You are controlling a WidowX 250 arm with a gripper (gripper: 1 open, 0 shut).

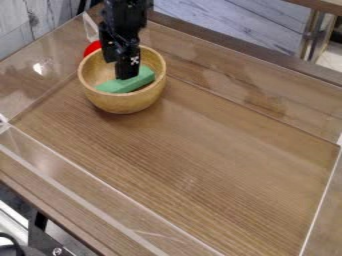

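My black gripper (126, 62) reaches down from the top of the view into a tan bowl (123, 100) at the upper left, its fingers open above a green oblong object (128, 83) lying in the bowl. A red object (92, 49) is partly visible just behind the bowl, to the left of the arm.
The wooden table (214, 160) is clear in the middle, right and front. A wall runs along the back left, and a wooden ledge (311, 12) is at the top right.
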